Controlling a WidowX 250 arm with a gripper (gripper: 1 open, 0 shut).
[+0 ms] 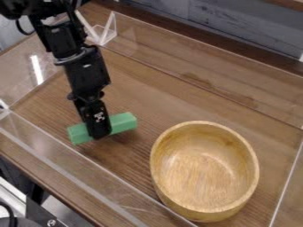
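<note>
The black robot arm comes down from the top left, its gripper (97,124) shut on a green block (122,123) that is low at the wooden surface, left of centre. The block lies lengthwise, rising slightly toward the right, with both ends showing beside the fingers. A round tan bowl (204,168) sits to the lower right of the gripper, apart from the block.
The wooden table (207,89) is clear behind and right of the block. Clear walls or edges run along the left and right sides, and a grey panel wall (213,31) stands at the back.
</note>
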